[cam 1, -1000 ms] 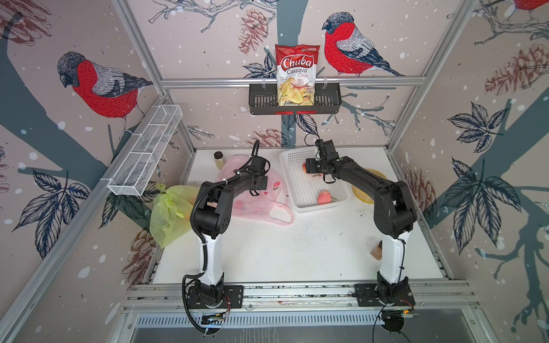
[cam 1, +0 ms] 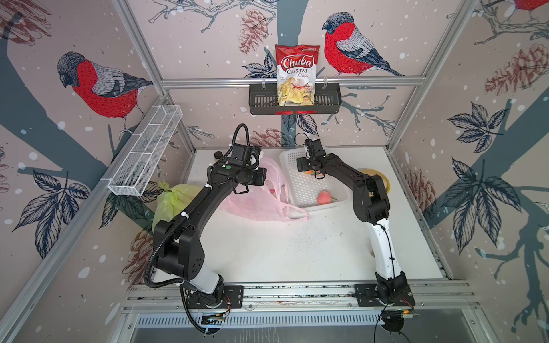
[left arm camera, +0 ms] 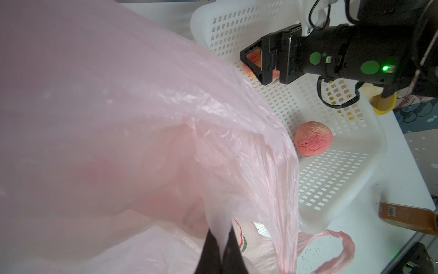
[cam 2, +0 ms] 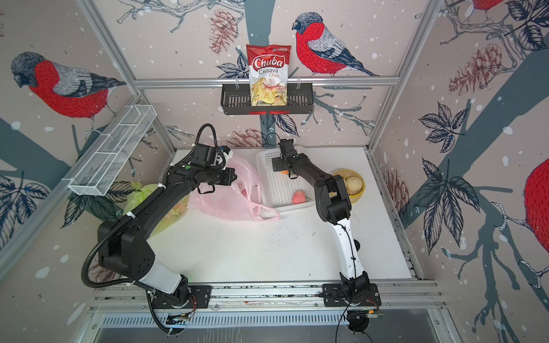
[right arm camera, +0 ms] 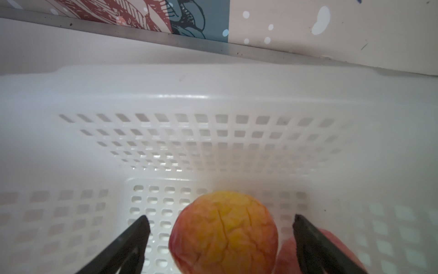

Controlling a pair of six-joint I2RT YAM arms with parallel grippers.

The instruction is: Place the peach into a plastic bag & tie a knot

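The pink plastic bag point(left arm camera: 136, 114) is lifted by my left gripper, which is shut on a fold of it. In the white perforated basket point(cam 1: 308, 188) lie a red-yellow peach point(right arm camera: 223, 233) at the back and a pink fruit point(left arm camera: 313, 138) toward the front. My right gripper is over the back peach, fingers apart on either side of it; whether they touch it I cannot tell.
A yellow-green bag point(cam 1: 171, 203) lies at the left. A yellow bowl point(cam 2: 357, 194) stands right of the basket, a bottle point(left arm camera: 406, 217) at the right. The front middle of the table is clear.
My left gripper has risen and come toward the front, pulling the pink bag up. My right gripper has moved leftward inside the back of the basket.
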